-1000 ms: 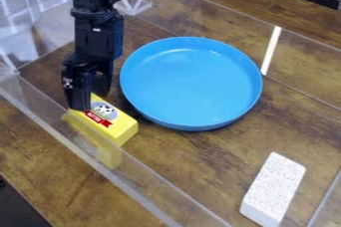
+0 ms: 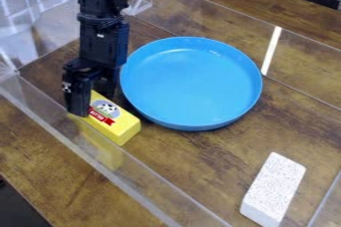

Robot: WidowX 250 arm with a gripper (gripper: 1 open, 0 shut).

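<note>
My black gripper reaches down at the left of the view, open, its fingers low beside the upper left end of a yellow box with a red label and a small picture on top. Whether the fingers touch the box is hard to tell. The box lies on the wooden table, just left of a blue round plate.
A white block lies at the lower right, and a white strip at the upper right. A clear plastic edge runs across the lower left. The wooden table is mostly bare below the plate.
The gripper has shifted very slightly, and the yellow box sits a little further right than before. The plate and white block look unmoved.
</note>
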